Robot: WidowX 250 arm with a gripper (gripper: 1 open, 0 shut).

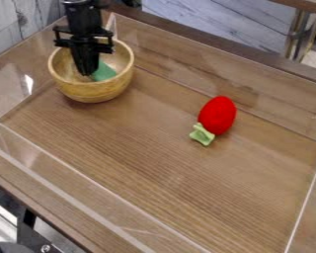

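The black gripper (84,54) reaches down from the top left into a yellow bowl (92,91), its tip inside the bowl and shut. A green object (103,72) lies in the bowl beside the fingertips; whether they touch it cannot be told.
On the wooden table (161,188) at centre right lie a red rounded object (217,115) and a small light-green piece (201,134) just below it. The front and middle of the table are clear. A wooden shelf edge is at the top right.
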